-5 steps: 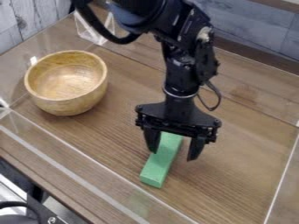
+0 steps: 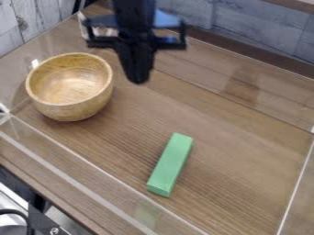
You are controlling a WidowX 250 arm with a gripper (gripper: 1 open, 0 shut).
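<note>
A green rectangular block (image 2: 170,165) lies on the wooden table (image 2: 240,133) at the lower middle. A yellowish wooden bowl (image 2: 72,87) sits at the left. The dark robot arm fills the top middle of the view, above and right of the bowl and well away from the block. Its gripper is blurred near the top edge, and I cannot tell the state of its fingers.
The right half and middle of the table are clear except for the green block. The table's edge shows at the lower left, with dark cables beyond it.
The arm has risen and moved back and leftward, from over the green block to the top of the view. The block stays in the same place.
</note>
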